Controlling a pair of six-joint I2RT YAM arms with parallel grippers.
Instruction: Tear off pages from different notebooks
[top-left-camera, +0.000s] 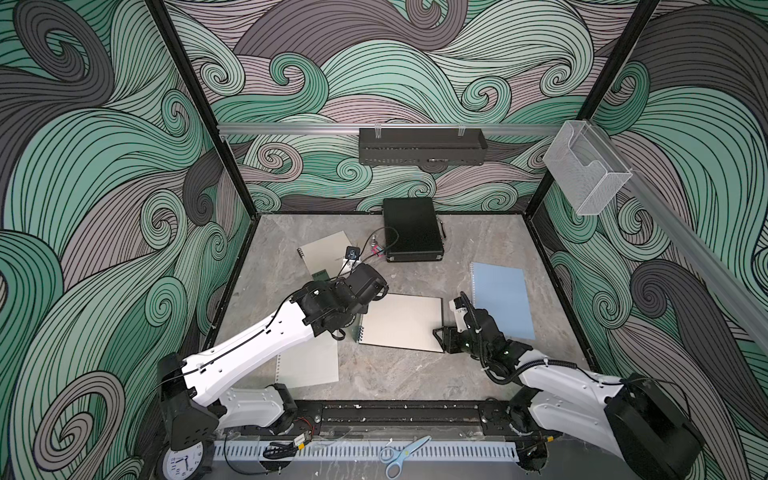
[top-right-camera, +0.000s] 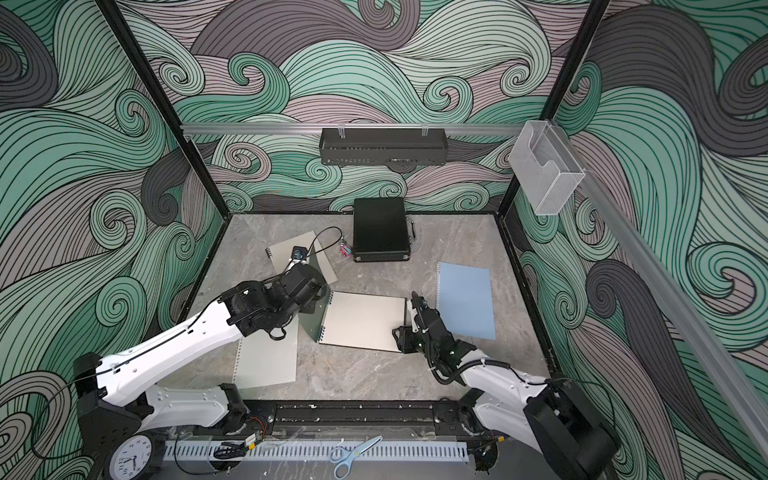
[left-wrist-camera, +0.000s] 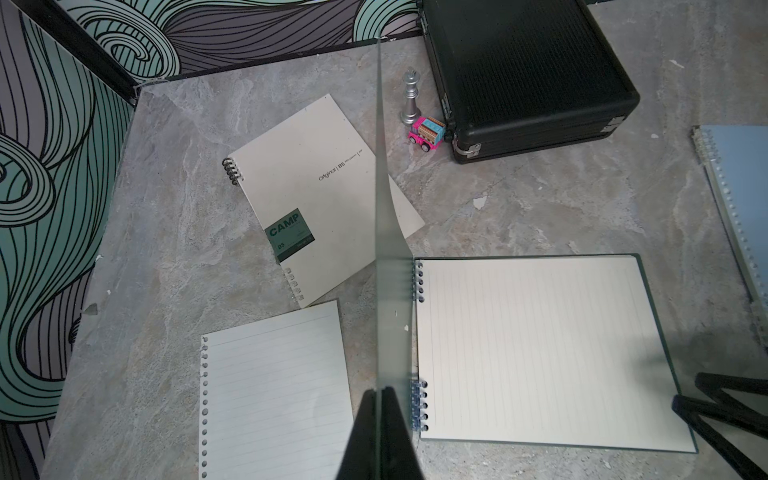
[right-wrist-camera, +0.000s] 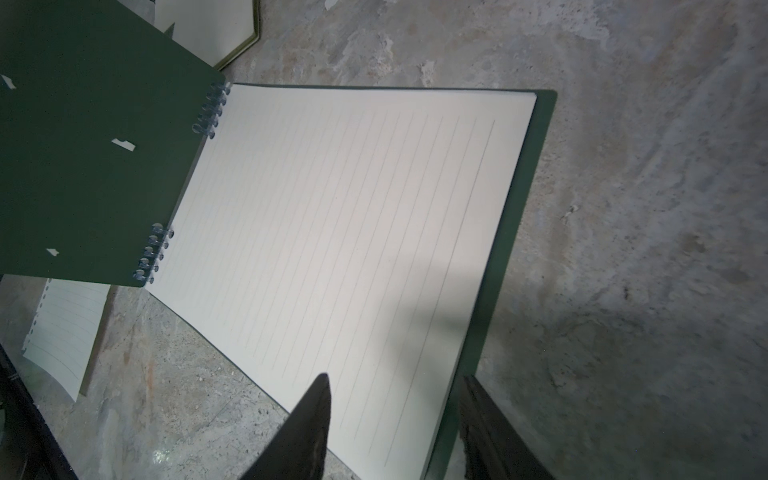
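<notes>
A spiral notebook with a dark green cover lies with its lined white page (right-wrist-camera: 344, 224) facing up. Its green cover (right-wrist-camera: 88, 152) stands raised on the left. The left gripper is shut, and the upright cover (left-wrist-camera: 393, 320) runs edge-on to its fingertips, pinched between them. At the notebook's front right corner, the right gripper is open, its two fingers apart on either side of the page's right edge. Nothing is visibly gripped there. A loose lined sheet with torn holes (left-wrist-camera: 276, 392) lies to the left.
A beige notebook (left-wrist-camera: 312, 192) lies at the back left. Behind stand a black case (left-wrist-camera: 528, 72), a chess piece (left-wrist-camera: 410, 96) and a pink toy car (left-wrist-camera: 427, 133). The blue notebook (top-left-camera: 502, 300) rests at the right. Bare tabletop shows in front of the open notebook.
</notes>
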